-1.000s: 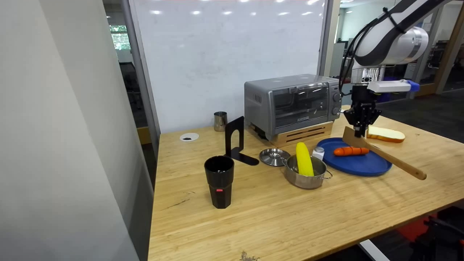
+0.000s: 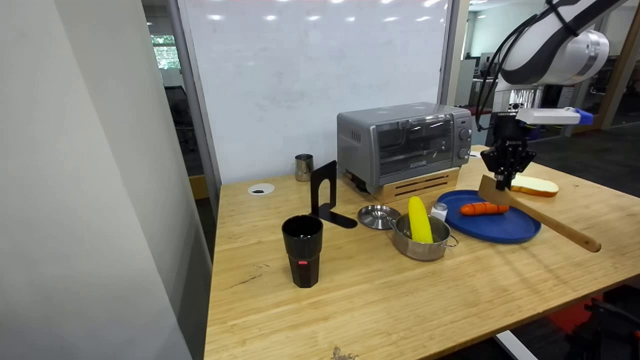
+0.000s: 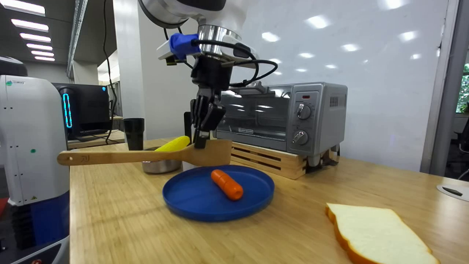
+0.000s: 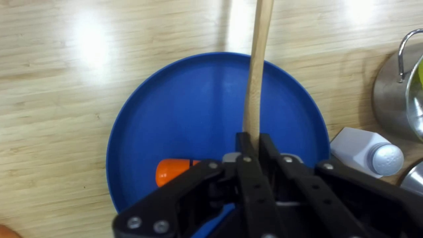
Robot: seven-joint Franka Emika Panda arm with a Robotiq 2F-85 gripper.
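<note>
A wooden spatula (image 3: 132, 156) is held on edge in the air over the blue plate (image 3: 184, 193), its blade toward the oven side in the second exterior view. My gripper is shut on it near where handle meets blade. From above, the handle runs away from the fingers past the plate's rim; the blade is hidden beneath the gripper. An orange carrot (image 3: 226, 184) lies on the plate below, partly covered by my fingers in the wrist view. In the first exterior view the gripper (image 2: 502, 185) and spatula stand above the plate's far side.
A steel pot (image 2: 423, 245) holding a yellow corn-like piece (image 2: 419, 219) and a white shaker (image 4: 366, 152) stand close beside the plate. Behind is a toaster oven (image 2: 414, 141); a bread slice (image 3: 378, 231) lies past the plate. The table's front is clear.
The gripper, with the spatula in it, has shifted a little to the right in the first exterior view. Plate, carrot and pot have stayed in place.
</note>
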